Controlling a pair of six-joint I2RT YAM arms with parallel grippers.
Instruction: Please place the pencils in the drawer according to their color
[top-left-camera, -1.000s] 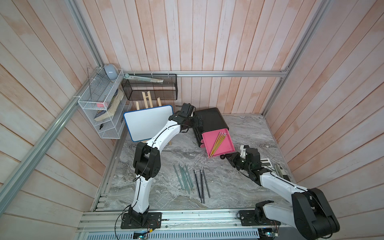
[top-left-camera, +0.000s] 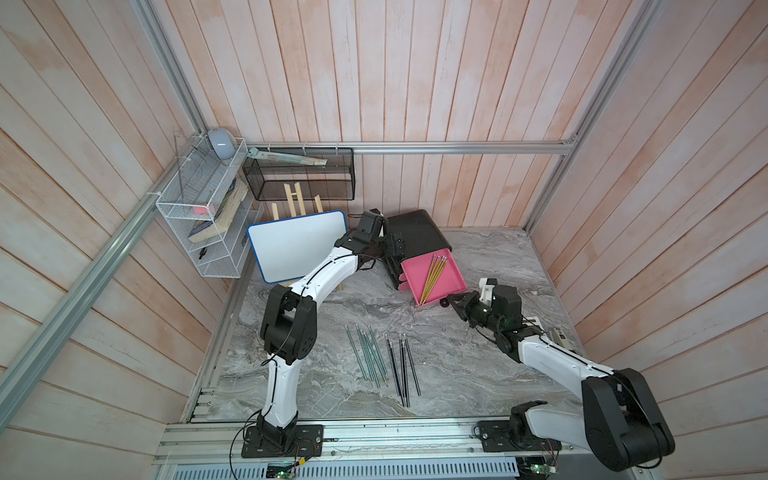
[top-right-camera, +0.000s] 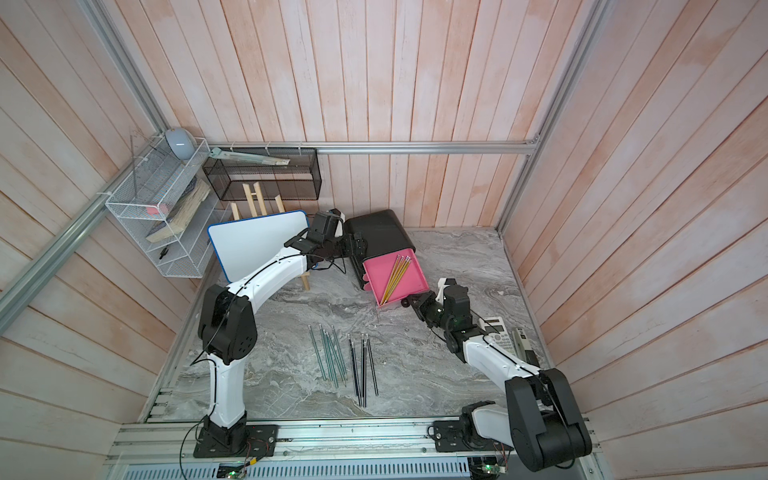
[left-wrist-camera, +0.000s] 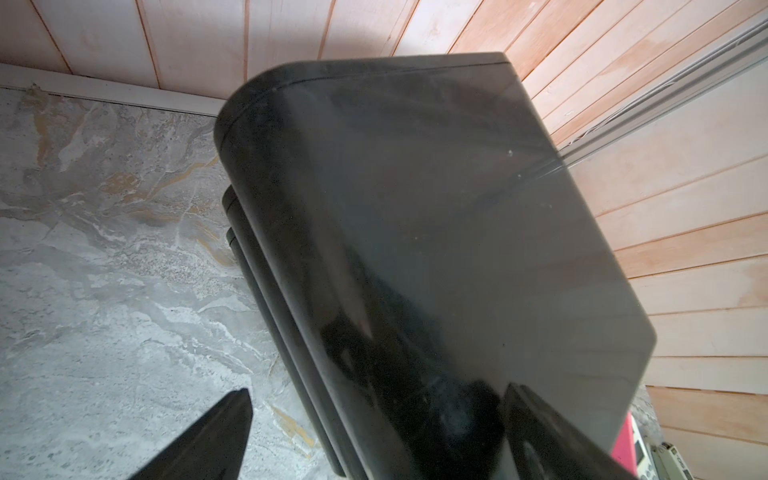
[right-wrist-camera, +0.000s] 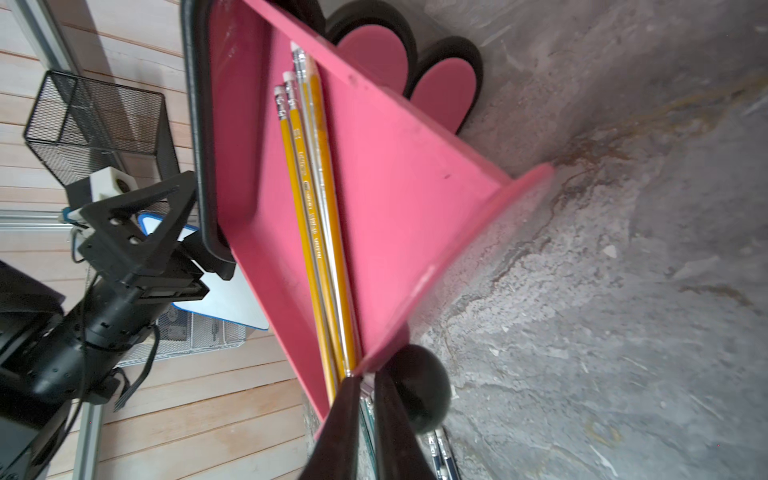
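Note:
The black drawer unit (left-wrist-camera: 432, 240) stands at the back, its pink drawer (top-left-camera: 415, 270) pulled out holding yellow pencils (top-left-camera: 434, 276). My left gripper (top-left-camera: 392, 244) is at the unit's left side; in its wrist view the fingers stand apart over the black top. My right gripper (top-left-camera: 457, 302) is at the drawer's front corner; in the right wrist view its fingertips sit close together at the pink wall, beside a black round knob (right-wrist-camera: 417, 388), their grip unclear. Teal pencils (top-left-camera: 365, 354) and dark pencils (top-left-camera: 404, 370) lie on the front of the table.
A whiteboard (top-left-camera: 296, 244) on an easel and wire racks (top-left-camera: 200, 200) occupy the back left. A calculator (top-right-camera: 493, 332) lies at the right. Bare marble lies at the back right and front left.
The drawer and unit have shifted slightly up and back in the top left view, along with both grippers; the left moved slightly left, the right upward.

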